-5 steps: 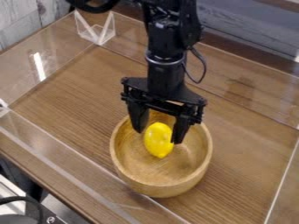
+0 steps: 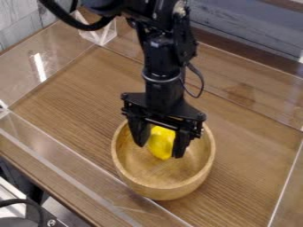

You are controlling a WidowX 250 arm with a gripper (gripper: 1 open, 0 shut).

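A round tan bowl point(image 2: 162, 177) sits on the wooden table, with a yellow object point(image 2: 162, 147) in it. My black gripper point(image 2: 160, 133) reaches down into the bowl from above, its open fingers on either side of the yellow object and partly covering it. Whether the fingertips touch it is not clear.
A clear object point(image 2: 97, 27) stands at the back left, partly behind a cable. The wooden table point(image 2: 59, 106) is bare to the left and right of the bowl.
The gripper has shifted slightly and now sits closer over the yellow object, covering more of it. The bowl looks to be in much the same place.
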